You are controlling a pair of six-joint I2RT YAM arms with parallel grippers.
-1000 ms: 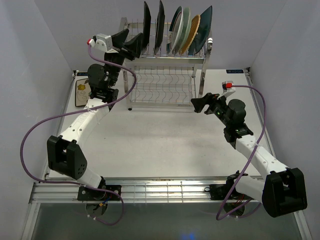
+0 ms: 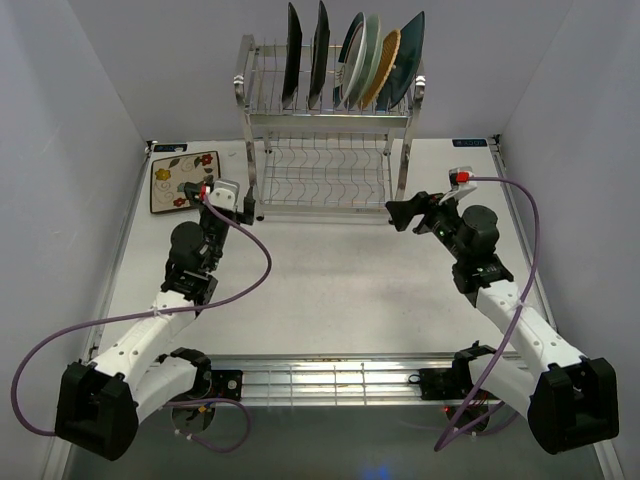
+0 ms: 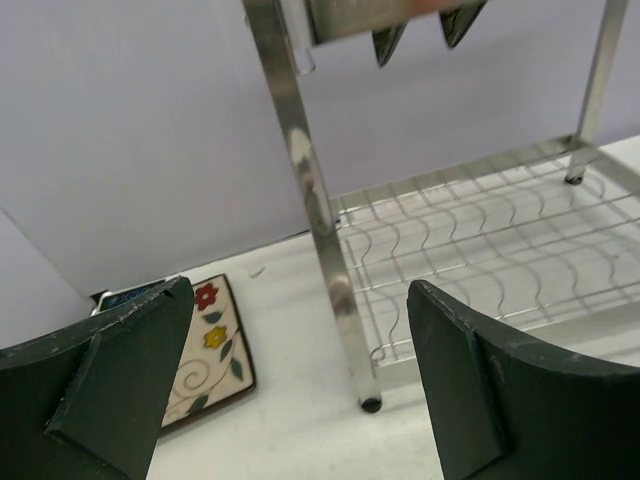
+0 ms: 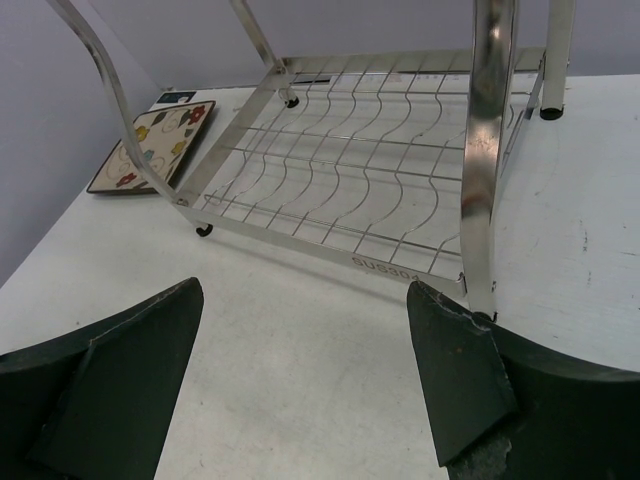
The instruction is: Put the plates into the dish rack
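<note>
Several plates (image 2: 355, 65) in dark, pale and woven yellow stand upright in the upper tier of the steel dish rack (image 2: 330, 122); the lower tier is empty. My left gripper (image 2: 218, 200) hangs open and empty in front of the rack's left post, beside a square flowered board (image 2: 175, 178) lying at the back left. In the left wrist view only the bottom edges of two dark plates show. My right gripper (image 2: 415, 210) stands open and empty by the rack's right post, facing the bare lower tier.
The white table (image 2: 320, 290) is clear in front of the rack and between the arms. Walls close in at both sides and behind. A metal rail (image 2: 320, 380) runs along the front edge.
My left gripper has come down and toward the front left from the upper tier beside the dark plates to beside the rack's lower part. The right arm has shifted slightly toward the front right.
</note>
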